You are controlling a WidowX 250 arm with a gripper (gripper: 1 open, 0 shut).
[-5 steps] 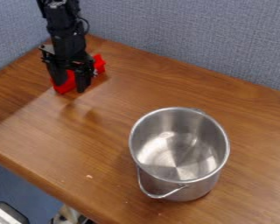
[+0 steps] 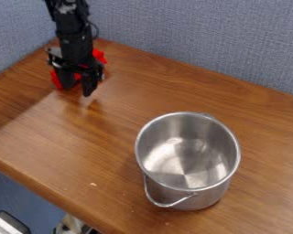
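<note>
My black gripper (image 2: 76, 75) reaches down from the top left, low over the wooden table, right at a red object (image 2: 98, 57). The gripper hides most of that object; red parts show behind it and at its left side. Whether the fingers are open or shut on it is not clear. A steel pot (image 2: 187, 155) with a wire handle stands at the front right.
The table (image 2: 136, 91) is clear in the middle and right back. Grey padded walls (image 2: 211, 37) border it at the back and left. The table's front-left edge drops to a blue floor at the lower left.
The gripper and the red object have shifted slightly, with a little more red showing above at the back. The pot has not moved.
</note>
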